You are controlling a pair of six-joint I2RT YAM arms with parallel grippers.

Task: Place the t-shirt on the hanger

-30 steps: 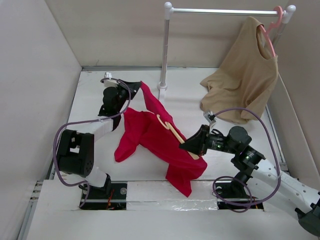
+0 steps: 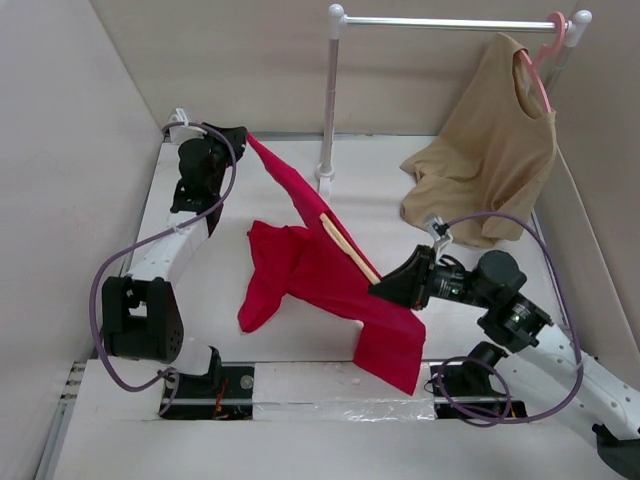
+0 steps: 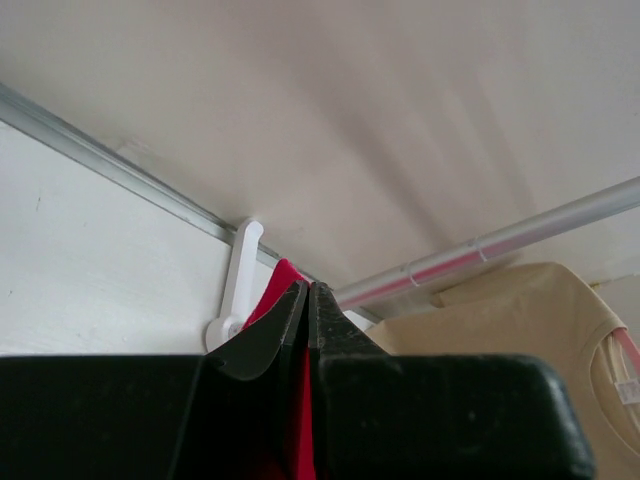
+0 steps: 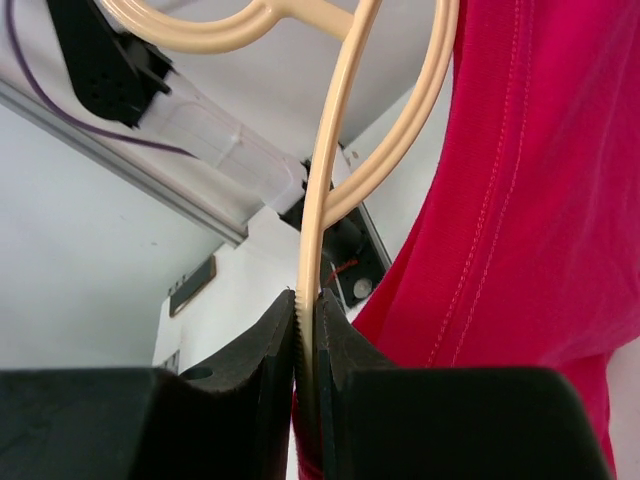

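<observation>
A red t-shirt point(image 2: 300, 260) stretches diagonally, one corner raised in my left gripper point(image 2: 242, 137) at the upper left, the rest draped across the white floor. In the left wrist view my left gripper is shut on that red cloth. My right gripper point(image 2: 380, 286) is shut on a pale plastic hanger point(image 4: 335, 120), which lies along the stretched part of the shirt. In the right wrist view the red fabric point(image 4: 520, 200) hangs beside the hanger.
A metal rail point(image 2: 450, 24) spans the back, with a beige garment point(image 2: 480, 150) on a pink hanger point(image 2: 555, 30) at the right. A rail post point(image 2: 328, 110) stands behind the red shirt. Walls bound the sides.
My left gripper has moved up and leftward, drawing the red cloth longer. My right gripper and the hanger have shifted slightly right, and the shirt's lower part has moved right.
</observation>
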